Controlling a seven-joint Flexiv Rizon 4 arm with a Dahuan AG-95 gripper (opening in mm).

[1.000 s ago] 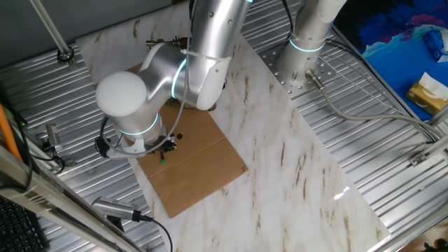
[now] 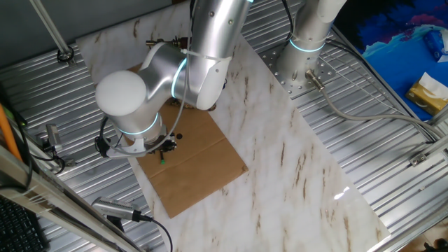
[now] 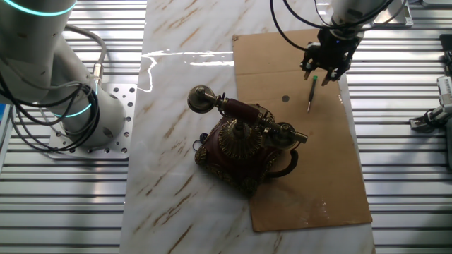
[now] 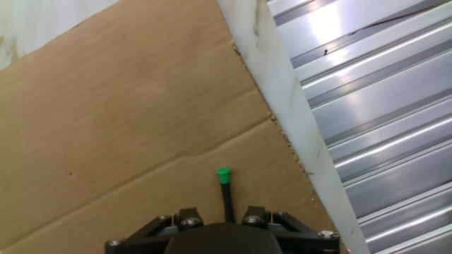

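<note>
A slim screwdriver (image 3: 311, 92) with a black handle and a green end rests on the brown cardboard (image 3: 311, 162). My gripper (image 3: 316, 76) hovers at its green end, fingers apart. In the wrist view the green cap (image 4: 224, 173) and part of the black handle show ahead of the gripper, lined up with the gap between the two fingers. The rest of the screwdriver is hidden behind the gripper body there. Exterior view 1 shows only the green end (image 2: 163, 162) just beside the gripper.
An ornate old-style telephone (image 3: 236, 148) stands partly on the cardboard, mostly hidden by the arm in exterior view 1. A small dark round spot (image 3: 285, 99) shows on the cardboard. Marble-patterned tabletop (image 2: 287, 189) lies bare to one side; slatted metal (image 4: 388, 141) borders it.
</note>
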